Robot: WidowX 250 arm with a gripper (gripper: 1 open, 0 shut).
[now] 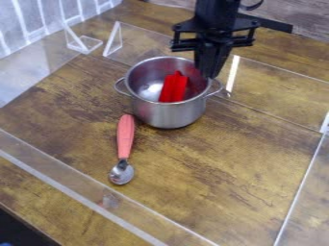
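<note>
A steel pot (167, 112) with two side handles sits in the middle of the wooden table. Inside it lies a red object (175, 88). My black gripper (214, 65) is raised just behind and right of the pot, above its rim; whether its fingers are open or shut is hard to make out. In front of the pot, to the left, lies a spoon-like utensil (125, 136) with a red handle and a metal head.
The wooden table (244, 183) is clear to the right and front. Transparent barriers line the edges, and two small clear triangular pieces stand at the back left.
</note>
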